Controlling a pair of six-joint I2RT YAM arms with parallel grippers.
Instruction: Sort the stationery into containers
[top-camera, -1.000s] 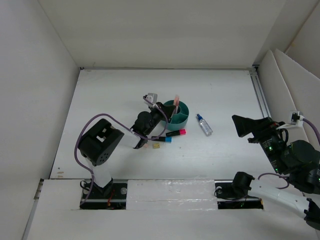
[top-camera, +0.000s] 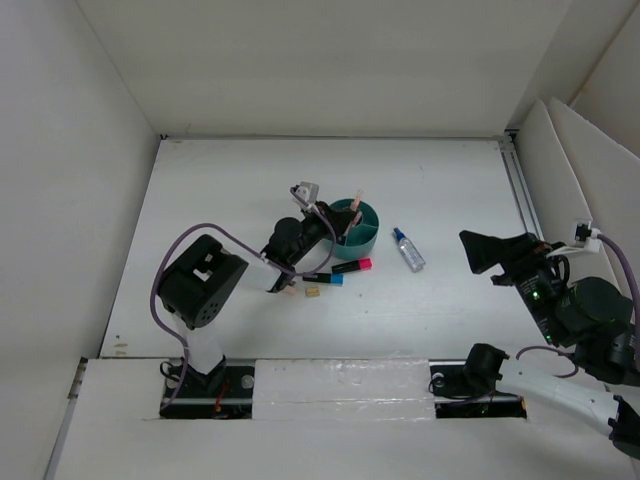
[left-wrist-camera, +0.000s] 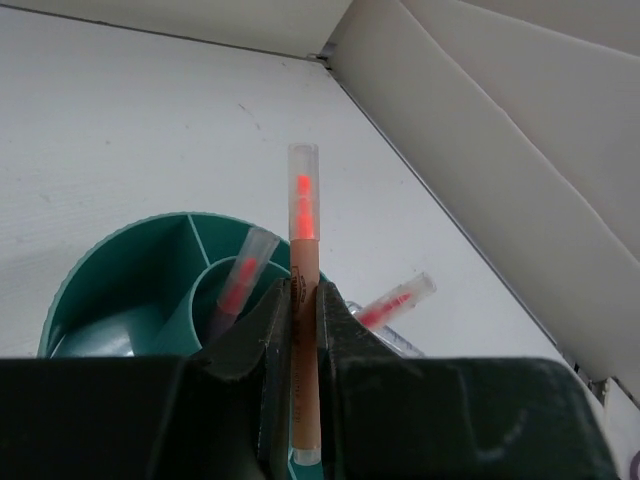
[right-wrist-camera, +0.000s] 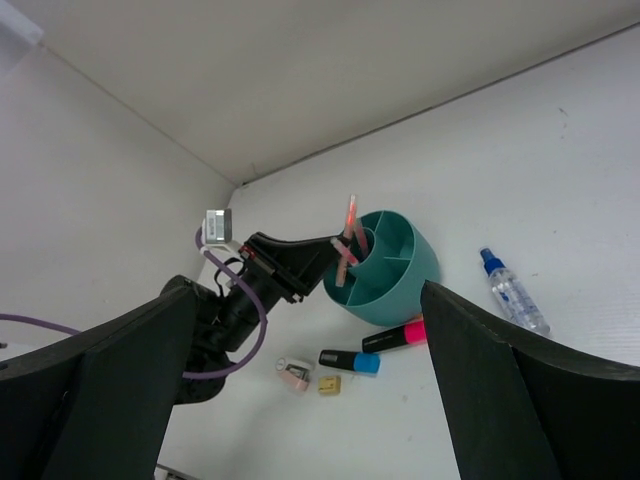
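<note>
My left gripper is shut on a peach pen (left-wrist-camera: 304, 385) with a clear cap, held upright over the green divided holder (right-wrist-camera: 400, 290). Two more pink-capped pens (left-wrist-camera: 238, 283) stand in the holder, one leaning outward. A blue-capped bottle (top-camera: 410, 253) lies right of the holder. In front of it lie a black-and-pink marker (right-wrist-camera: 390, 338), a black-and-blue marker (right-wrist-camera: 350, 361), a small yellow block (right-wrist-camera: 329, 385) and small pale items (right-wrist-camera: 295, 373). My right gripper (top-camera: 482, 253) stands open and empty at the right, high over the table.
The white table (top-camera: 220, 170) is clear at the back and front right. Walls enclose it on the left, back and right.
The right gripper has moved very slightly; the items on the table are unchanged.
</note>
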